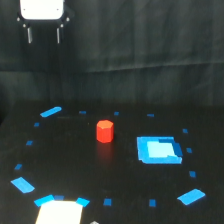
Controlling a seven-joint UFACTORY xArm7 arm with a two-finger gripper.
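A small red hexagonal block (104, 131) stands on the black table left of centre. To its right lies a blue-edged square tray (176, 158) with a white inside. High at the upper left, well above the table and far from the block, hangs my white gripper (44, 37). Its two thin fingers are spread apart, and the gap between them is empty.
Blue tape strips (23, 185) and small blue squares mark the black table around the block and tray. A bright white object (59, 212) is cut off by the bottom edge. Dark cloth hangs behind. Between block and tray the surface is clear.
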